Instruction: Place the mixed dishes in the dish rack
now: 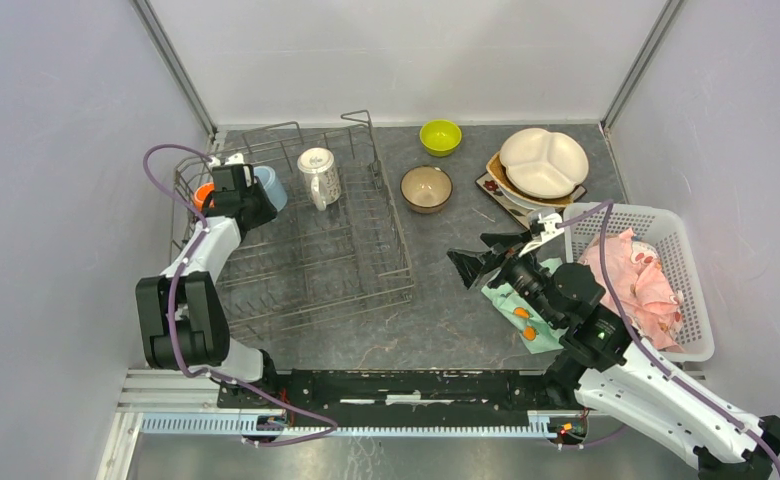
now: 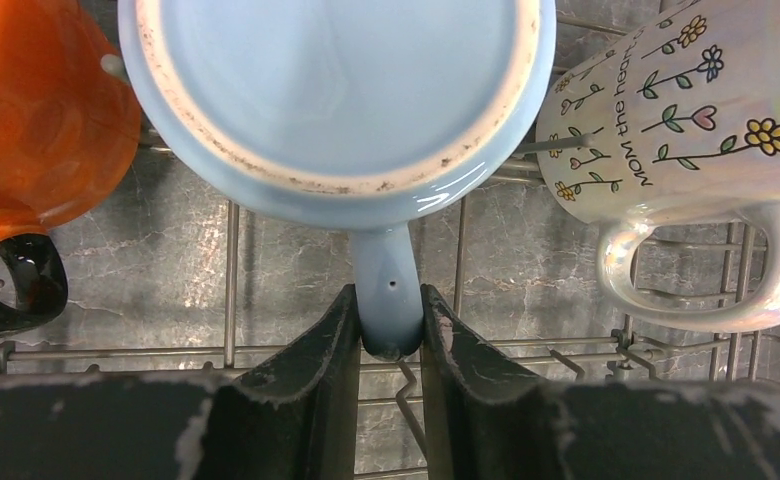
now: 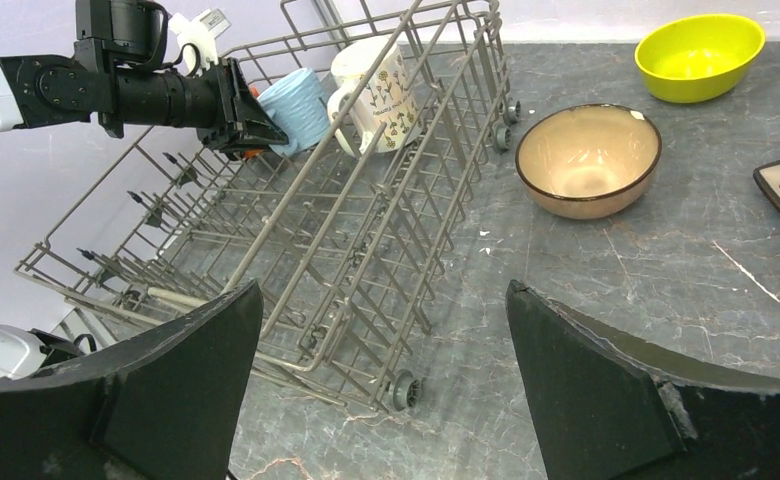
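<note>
In the wire rack (image 1: 326,280), my left gripper is shut on the handle of a light blue mug (image 2: 336,90), whose base faces the camera. An orange mug (image 2: 46,110) with a black handle lies to its left, a white flowered mug (image 2: 676,130) to its right. My right gripper stands open and empty over the counter, right of the rack. A brown bowl (image 3: 586,160) and a green bowl (image 3: 699,55) sit beside the rack.
Stacked plates (image 1: 544,160) are at the back right on a patterned tray. A white basket (image 1: 693,330) with pink cloth and a green cloth (image 1: 526,330) lie right. The rack's front part is empty.
</note>
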